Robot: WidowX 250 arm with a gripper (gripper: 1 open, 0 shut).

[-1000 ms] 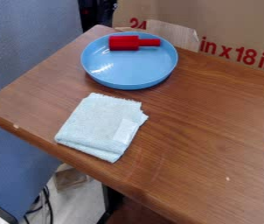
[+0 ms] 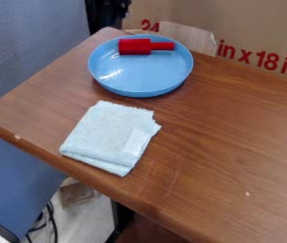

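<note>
A red cylindrical object point(image 2: 135, 46) lies on the back part of a round blue plate point(image 2: 141, 82) at the back left of the wooden table. A folded pale cloth point(image 2: 110, 137) lies flat in front of the plate, toward the table's left front edge. A dark shape shows at the top edge above the plate; I cannot tell whether it is part of my gripper.
The table's right half point(image 2: 235, 152) is clear apart from a small blue patch at the right edge. A cardboard panel point(image 2: 248, 28) stands along the back. Cables and a pale object are on the floor at the lower left.
</note>
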